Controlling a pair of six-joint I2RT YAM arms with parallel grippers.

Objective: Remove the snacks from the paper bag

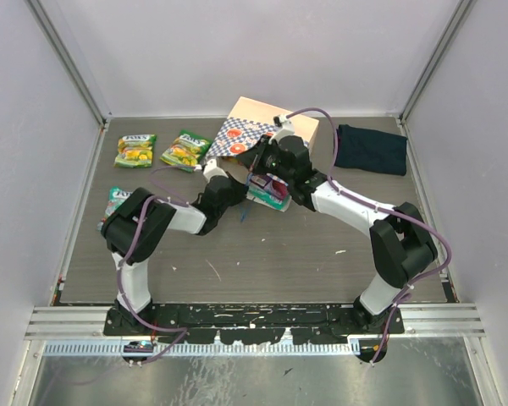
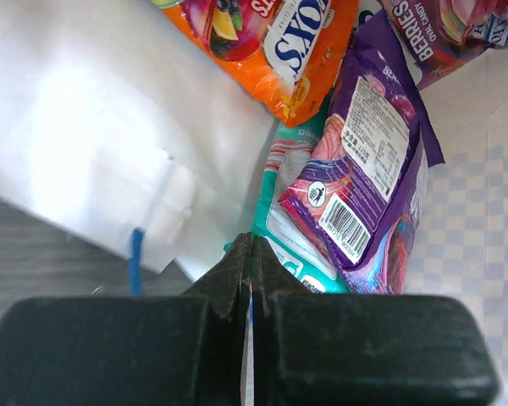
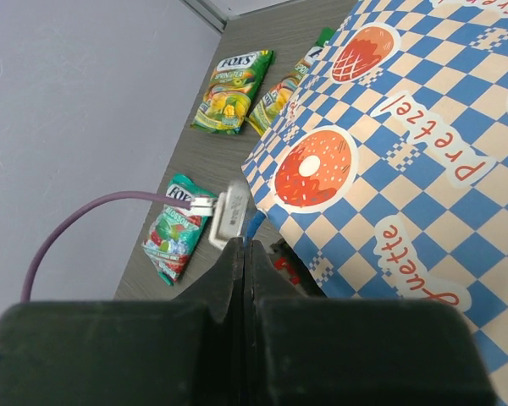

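The paper bag point(image 1: 256, 117) with blue-checked print lies at the back centre. My right gripper is shut on its blue cord handle, holding it up. My left gripper is shut at the bag's mouth, with nothing clearly between its fingers. Inside, the left wrist view shows an orange snack pack point(image 2: 271, 51), a purple pack point(image 2: 356, 161), a teal pack point(image 2: 279, 211) and a dark red pack point(image 2: 432, 25). Outside, to the left, lie snack packs point(image 1: 135, 152) and a green-white pack point(image 3: 173, 237).
A dark folded cloth point(image 1: 372, 150) lies at the back right. The front of the table point(image 1: 262, 262) is clear. White walls border the sides and back.
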